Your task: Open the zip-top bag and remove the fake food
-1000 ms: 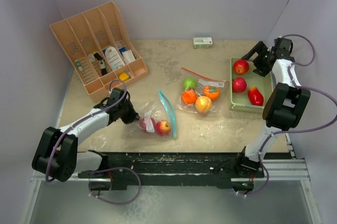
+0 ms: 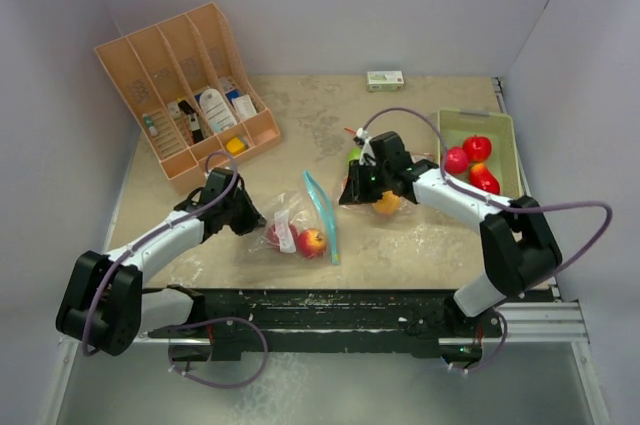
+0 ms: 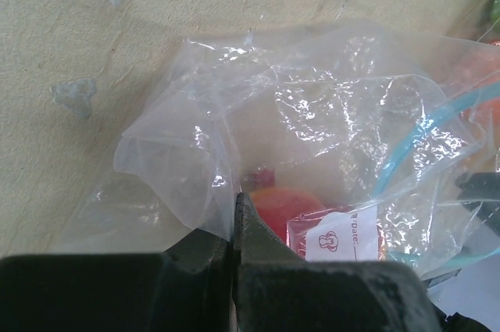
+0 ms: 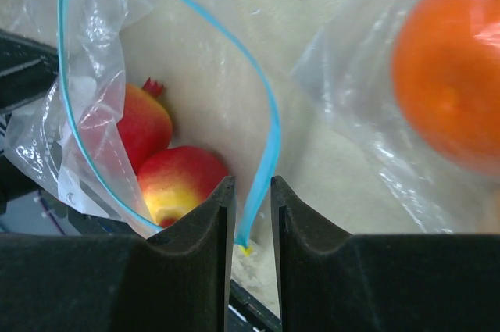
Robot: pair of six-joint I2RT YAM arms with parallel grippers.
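Observation:
A clear zip bag (image 2: pixel 300 215) with a blue zipper (image 4: pixel 271 144) holds a pomegranate (image 4: pixel 139 129) and a red-yellow fruit (image 4: pixel 181 180). My left gripper (image 2: pixel 255 220) is shut at the bag's left part, with crumpled film (image 3: pixel 195 160) at its fingertips in the left wrist view. My right gripper (image 2: pixel 355 195) hangs over the bag's right side and a second bag (image 2: pixel 405 205) of fruit; its fingers are close together in the right wrist view, and whether anything is between them I cannot tell.
A green bin (image 2: pixel 505 145) with red food stands at the right. A wooden organizer (image 2: pixel 165 50) is at back left, a small box (image 2: pixel 385 79) at the back. Bare table lies at centre back and front right.
My right arm has swung left and down from the green bin to between the two bags. The left arm is nearly unchanged.

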